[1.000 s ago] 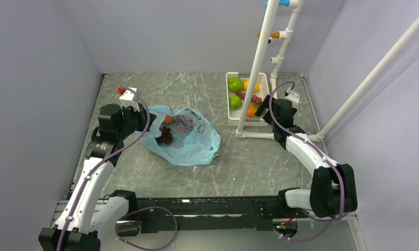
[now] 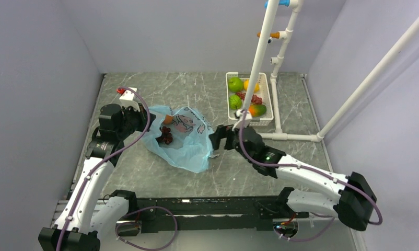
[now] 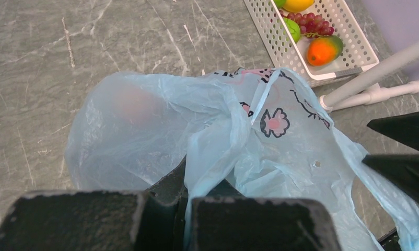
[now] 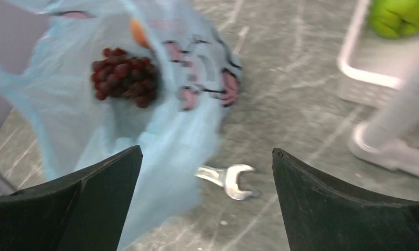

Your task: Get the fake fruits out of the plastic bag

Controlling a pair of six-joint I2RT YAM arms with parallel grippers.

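Observation:
The blue plastic bag (image 2: 184, 151) lies open at the table's middle-left, with dark grapes (image 2: 165, 135) (image 4: 125, 78) and an orange fruit (image 2: 168, 119) inside. My left gripper (image 2: 147, 120) is shut on the bag's plastic at its left side, the film running into the fingertips. My right gripper (image 2: 218, 133) stands open at the bag's right edge, with blurred plastic behind its left finger in the right wrist view.
A white basket (image 2: 270, 104) of fruits stands at the back right, behind white pipes (image 2: 296, 137). A wrench (image 4: 231, 183) lies on the table beside the bag. The back middle of the table is clear.
My right gripper has moved left from the basket and pipes to the bag, whose right part now reaches slightly farther forward. My left arm has stayed still.

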